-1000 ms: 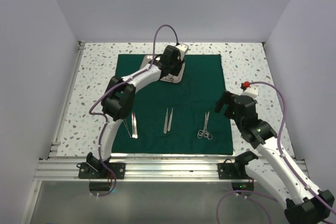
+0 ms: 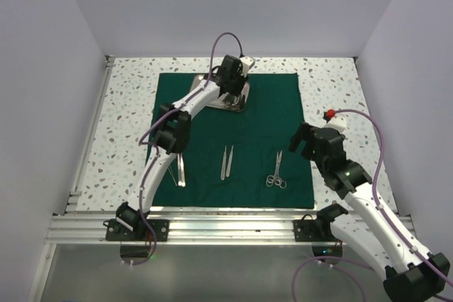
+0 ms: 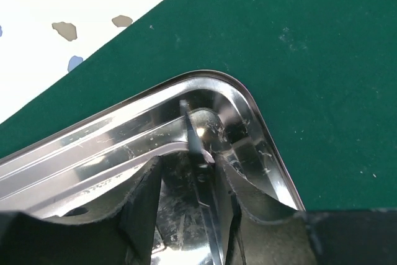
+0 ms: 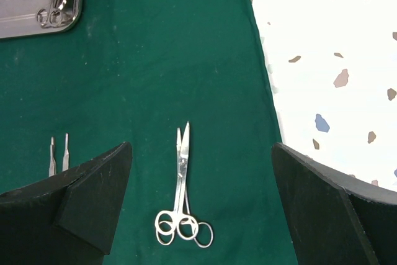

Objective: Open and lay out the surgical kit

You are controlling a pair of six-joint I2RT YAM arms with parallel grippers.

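The steel tray (image 2: pixel 202 83) sits at the back of the green cloth. My left gripper is down inside it near a corner, fingers partly apart around a long slim steel instrument (image 3: pixel 208 215); whether they touch it I cannot tell. In the right wrist view, scissor-like instruments (image 4: pixel 56 13) lie in the tray. On the cloth lie long instruments (image 2: pixel 181 171) at left, two slim ones (image 2: pixel 228 164) in the middle, and scissor-like instruments (image 4: pixel 183 187) at right. My right gripper (image 2: pixel 303 139) stands open over the cloth's right edge, empty.
The green cloth (image 2: pixel 262 118) lies on a speckled white surface (image 2: pixel 340 83), with bare cloth between the tray and the laid instruments and at the back right. Grey walls enclose the table.
My left arm has shifted slightly rightward over the tray. The right arm and the instruments on the cloth are unchanged.
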